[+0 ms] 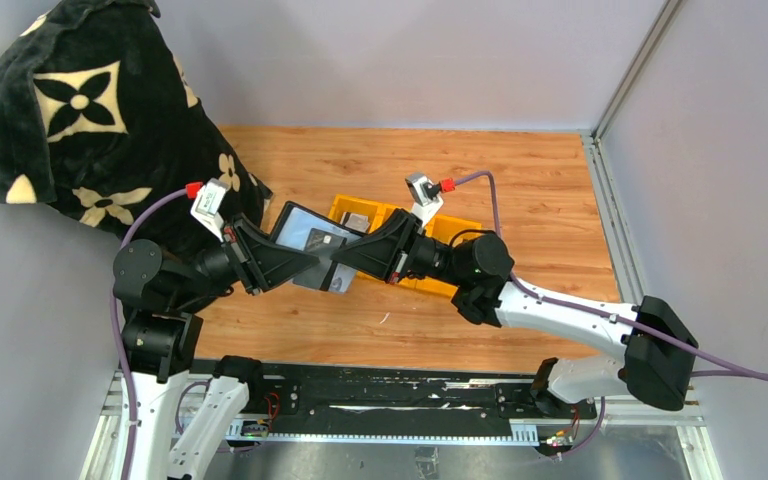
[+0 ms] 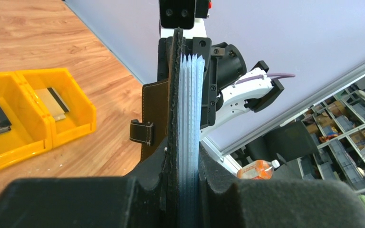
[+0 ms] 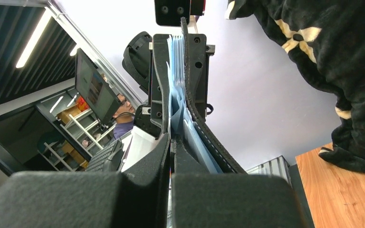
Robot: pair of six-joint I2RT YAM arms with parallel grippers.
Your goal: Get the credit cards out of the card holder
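Note:
My left gripper point(image 1: 312, 262) is shut on the card holder point(image 1: 298, 228), keeping it raised above the table. In the top view the holder lies open, with a dark card point(image 1: 326, 240) behind a clear, pale sleeve. The left wrist view shows it edge-on: a brown leather cover point(image 2: 154, 107) with a snap strap beside a stack of pale blue sleeves point(image 2: 190, 109). From the right, my right gripper point(image 1: 336, 256) reaches the sleeves. Its fingers are shut among the spread sleeves point(image 3: 176, 80) in the right wrist view, with no card visible between them.
Behind the holder, partly under the right arm, stands a yellow divided bin point(image 1: 340, 207) containing some cards. A black patterned cushion point(image 1: 90, 120) leans at the left. Bare wooden table point(image 1: 530, 220) lies to the right and in front.

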